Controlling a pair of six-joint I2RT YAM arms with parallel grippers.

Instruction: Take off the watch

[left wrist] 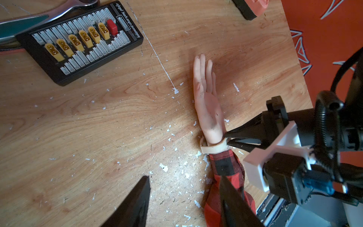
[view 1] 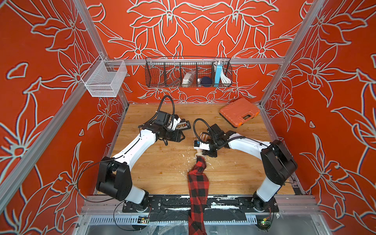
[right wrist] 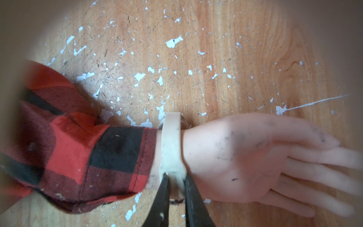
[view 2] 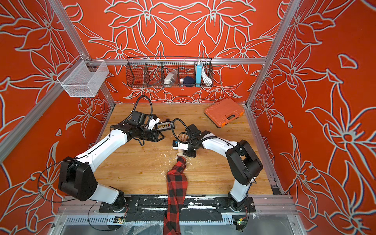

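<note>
A pale watch strap (right wrist: 172, 145) circles the wrist of a model hand (right wrist: 234, 158), which lies on the table with its fingers pointing away from the red-and-black checked sleeve (right wrist: 117, 155). At the strap's lower part, my right gripper has its narrow fingertips on either side of the band, close against its edges; whether they pinch it is unclear. The watch's face is hidden. In the left wrist view, my left gripper stands open and empty, its fingers apart over bare table, left of the sleeve and the watch band (left wrist: 214, 148).
A black connector board (left wrist: 81, 41) lies beyond the left gripper, with a teal-and-metal tool (left wrist: 34, 24) beside it. An orange case (view 1: 239, 112) sits at the back right. Paint flakes dot the wood near the wrist. The table's left front is clear.
</note>
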